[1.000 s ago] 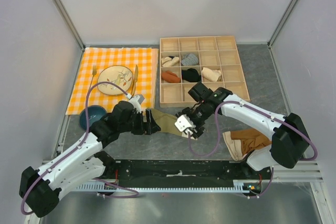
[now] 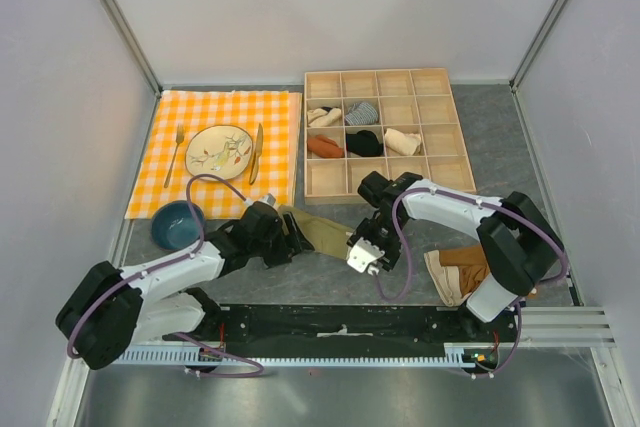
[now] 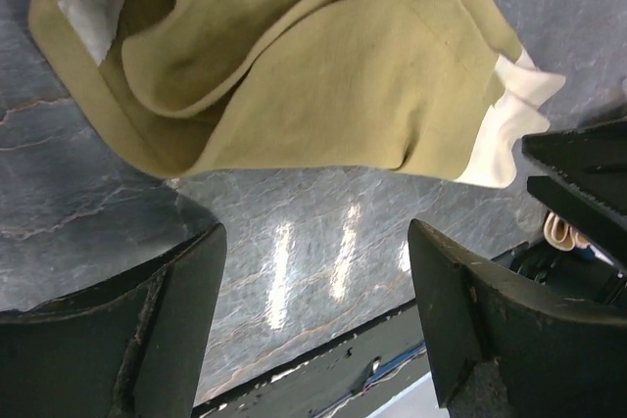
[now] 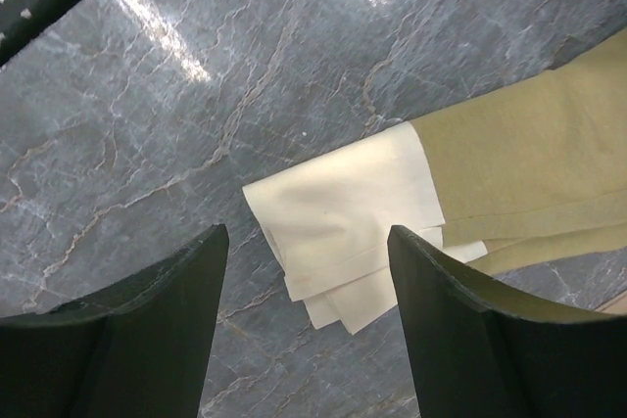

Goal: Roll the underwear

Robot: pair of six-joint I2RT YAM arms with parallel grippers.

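Note:
The olive underwear (image 2: 322, 234) lies folded into a long strip on the dark marbled table, between my two arms. One end shows a white band (image 4: 348, 205) in the right wrist view. In the left wrist view its olive cloth (image 3: 343, 95) is creased and doubled over, with the white end at the right. My left gripper is part open beside the strip's edge, with only bare table between its fingertips. My right gripper is part open too, its fingertips over the white end; whether they touch the cloth I cannot tell.
A wooden divided box (image 2: 437, 143) with several rolled garments stands behind the underwear. At the left are a blue bowl (image 2: 177, 225) and a plate (image 2: 219, 153) on a checked cloth. Folded brown cloths (image 2: 460, 270) lie at the right.
My left arm has shifted a little forward and right, beside the strip's left end. The right arm's gripper has moved down and to the right. The underwear lies about where it was.

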